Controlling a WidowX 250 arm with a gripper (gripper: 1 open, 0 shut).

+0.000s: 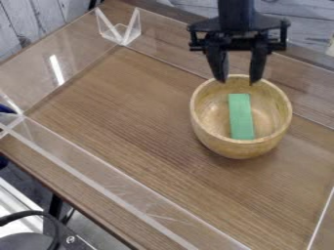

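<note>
A tan round bowl (pixel 209 137) sits right of the table's middle, with a green block (pixel 240 117) lying inside it. My black gripper (pixel 237 72) hangs over the back part of the bowl, its two dark fingers pointing down and apart, with nothing visible between them.
A clear plastic object (pixel 117 27) stands at the back left. The wooden table (pixel 124 146) is bare to the left and front of the bowl. Dark cables lie off the table's lower-left edge.
</note>
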